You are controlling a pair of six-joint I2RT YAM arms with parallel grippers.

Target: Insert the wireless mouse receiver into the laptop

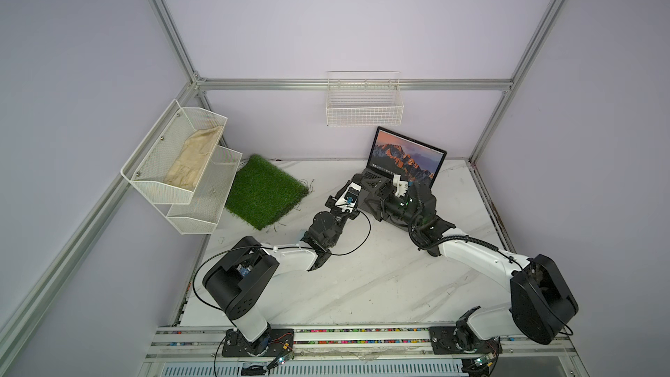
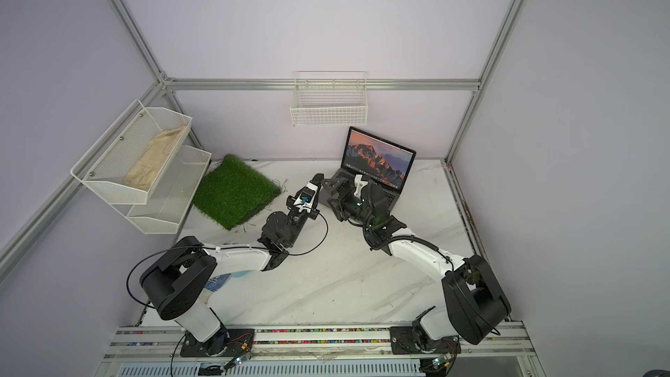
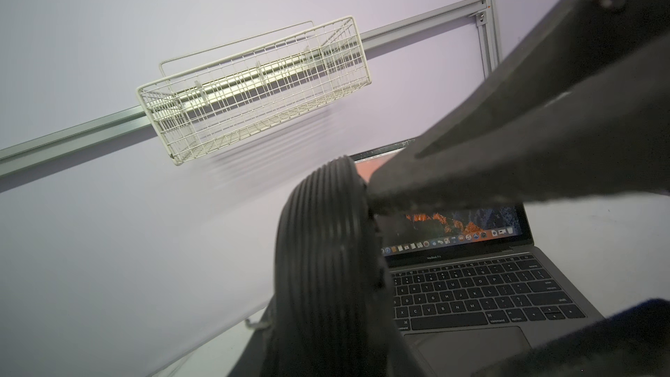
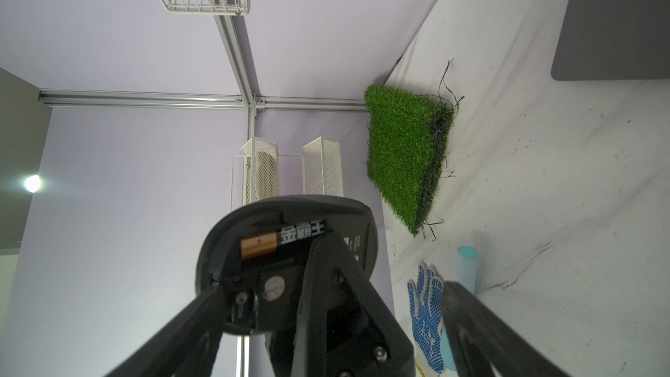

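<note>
A black mouse [image 4: 230, 265] shows its underside in the right wrist view, its cover off and an orange-ended battery [image 4: 265, 244] inside. My left gripper [image 1: 357, 181] is shut on it; in the left wrist view the mouse's ribbed edge [image 3: 321, 258] appears close up. Facing it, my right gripper stands open, one blurred finger [image 4: 188, 338] near the mouse's lower edge. That gripper's dark fingers reach in from the right of the left wrist view. I cannot make out the receiver. The laptop [image 1: 404, 156] stands open behind, its keyboard [image 3: 481, 289] partly covered by the right arm.
Green turf [image 1: 265, 192] lies left of the arms. A blue-dotted glove [image 4: 425, 314] and a light-blue cylinder [image 4: 467, 265] rest on the table at the left front. A wire basket [image 1: 364, 108] hangs on the back wall. The table's front middle is clear.
</note>
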